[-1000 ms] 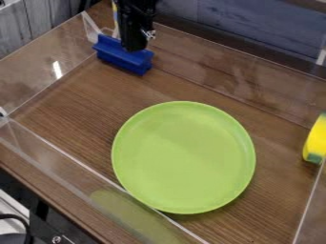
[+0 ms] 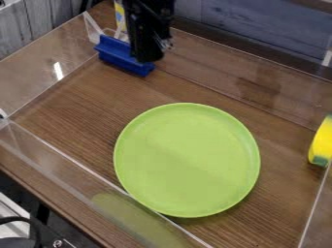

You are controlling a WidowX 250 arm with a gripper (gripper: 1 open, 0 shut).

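Observation:
My black gripper (image 2: 150, 50) hangs at the top centre of the camera view, over the right part of a blue block-like object (image 2: 115, 56) near the back left; its fingers are dark and hard to make out, with nothing visible between them. A large green plate (image 2: 187, 159) lies in the front middle. At the right edge is a yellow object (image 2: 320, 141) with a green part. A yellow item (image 2: 119, 17) stands behind the blue object, partly hidden.
Clear walls edge the wooden surface (image 2: 72, 121) at left, front and right. A wooden wall (image 2: 273, 29) closes the back. The middle and back right are free.
My gripper has moved slightly to the right and toward the camera, from above the blue object toward its right end. The objects appear unmoved.

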